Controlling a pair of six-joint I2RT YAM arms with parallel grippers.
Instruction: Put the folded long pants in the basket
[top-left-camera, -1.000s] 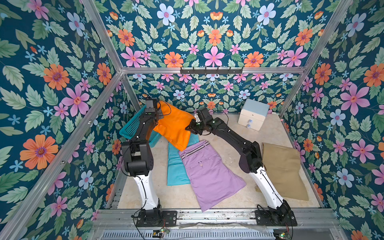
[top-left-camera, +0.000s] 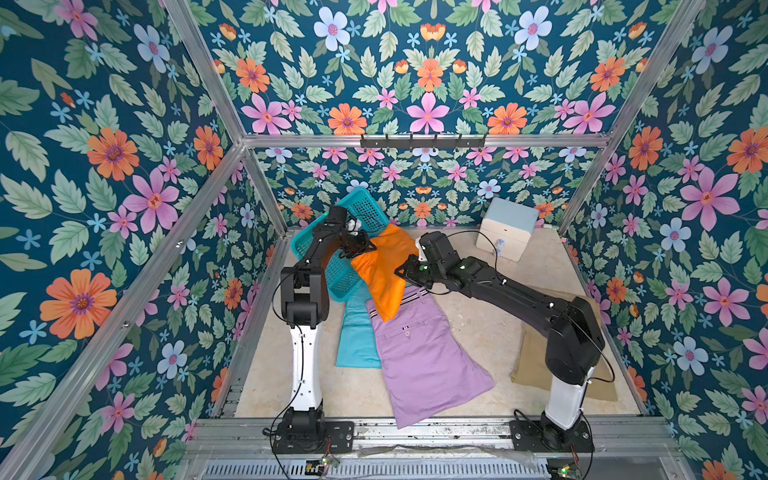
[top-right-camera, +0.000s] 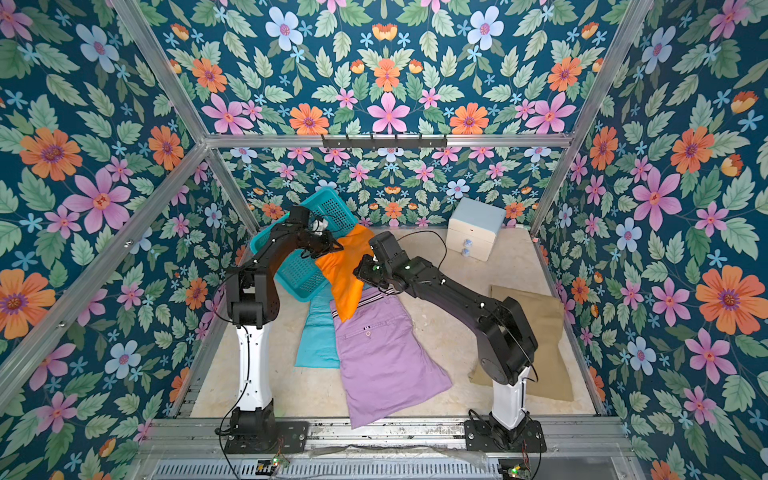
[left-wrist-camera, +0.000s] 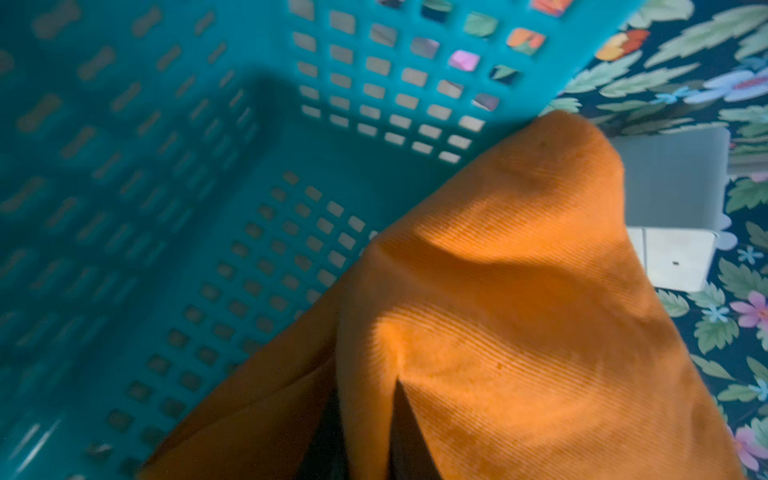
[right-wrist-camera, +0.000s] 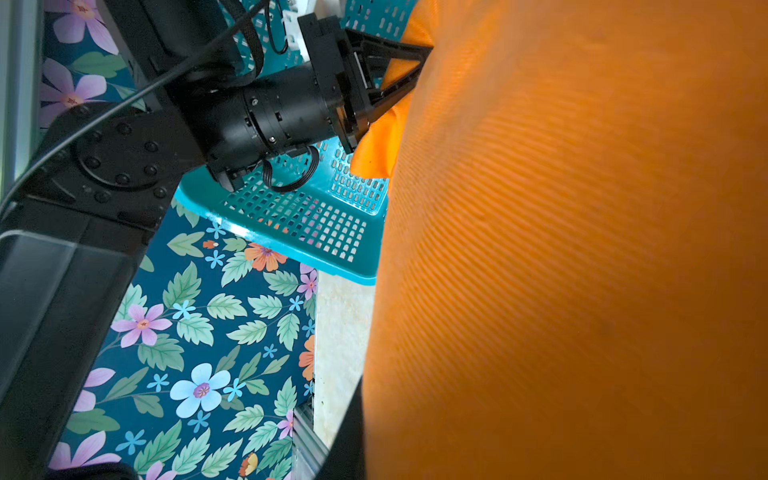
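Observation:
Orange corduroy pants (top-left-camera: 382, 272) hang over the front right of the teal basket (top-left-camera: 308, 244), whose inside shows in the left wrist view behind the fabric (left-wrist-camera: 512, 320). My left gripper (top-left-camera: 358, 246) is at the cloth's left part, inside the basket's outline; fabric lies between its fingers. My right gripper (top-left-camera: 412, 268) is at the cloth's right side; in the right wrist view orange fabric (right-wrist-camera: 560, 240) covers most of it, so its fingers cannot be made out. Folded lavender pants (top-right-camera: 384, 360) and turquoise pants (top-right-camera: 316, 336) lie in front.
A khaki folded garment (top-left-camera: 572, 360) lies at the right under my right arm. A cream box with a blue lid (top-left-camera: 508, 228) stands at the back right. Bare table (top-left-camera: 472, 312) shows between them.
My left arm has moved right with the orange cloth, and the right gripper has shifted right and down. The cloth hangs further forward, over the lavender waistband; more of the basket shows.

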